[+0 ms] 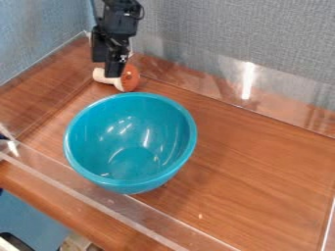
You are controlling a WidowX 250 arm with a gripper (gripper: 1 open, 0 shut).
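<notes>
My black gripper (pixel 112 63) hangs at the top left, open, its fingers down over a small item with a white elongated part (pixel 105 76) and an orange-red rounded part (pixel 129 81), lying on the wooden surface. The fingers partly hide this item; whether they touch it is unclear. A large turquoise bowl (pixel 131 143) stands in front, empty.
Grey-blue walls (pixel 249 34) with a clear strip along their base close the back and left. The wooden surface (pixel 256 172) is clear to the right of the bowl. A clear edge runs along the front left.
</notes>
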